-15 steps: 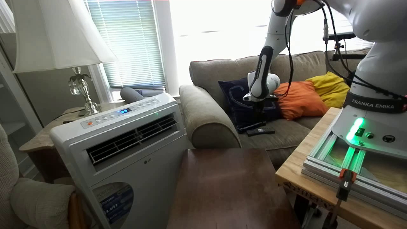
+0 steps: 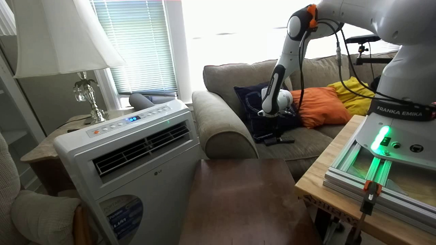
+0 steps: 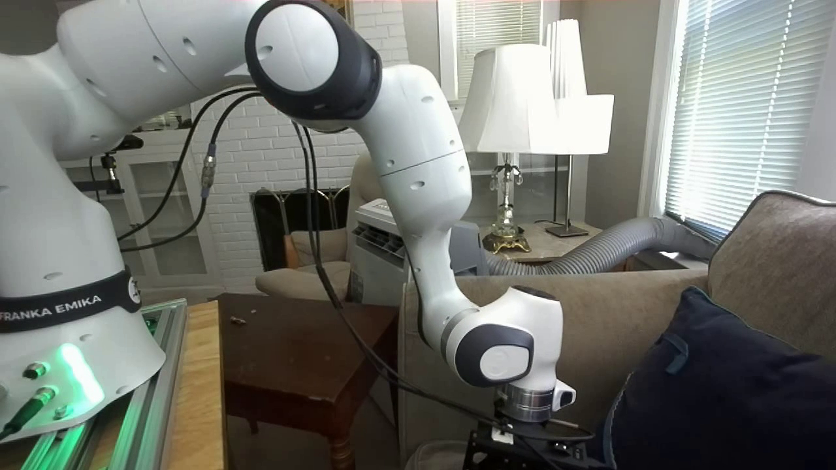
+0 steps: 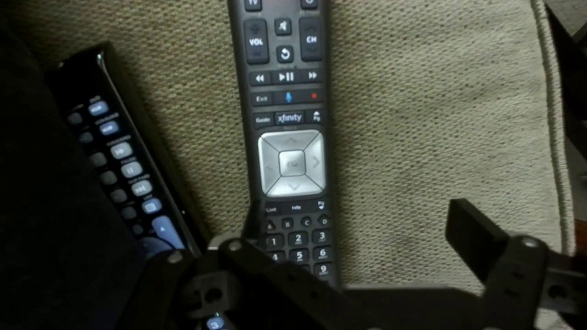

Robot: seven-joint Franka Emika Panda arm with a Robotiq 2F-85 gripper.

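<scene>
In the wrist view, a long dark Xfinity remote point(image 4: 291, 159) lies face up on the tan sofa cushion, its silver pad near the middle. A second black remote point(image 4: 126, 159) with bluish buttons lies slanted to its left, partly hidden by darkness and the gripper. My gripper is open. Its left fingertip overlaps the Xfinity remote's lower left edge in this view, while the right finger point(image 4: 476, 236) stands over bare cushion; nothing is gripped. In exterior view 1, the gripper point(image 2: 274, 128) is just above the remotes point(image 2: 282, 141), and contact cannot be told.
A navy pillow point(image 2: 250, 100) is close beside the gripper, with an orange pillow point(image 2: 316, 107) to its right. The sofa arm point(image 2: 222, 126) rises on the left. A brown table point(image 2: 249, 196) stands in front. Cushion to the right of the Xfinity remote is clear.
In exterior view 1 the arm has come lower and slightly left, bringing the gripper down to the remotes. The remotes appear to be in the same place.
</scene>
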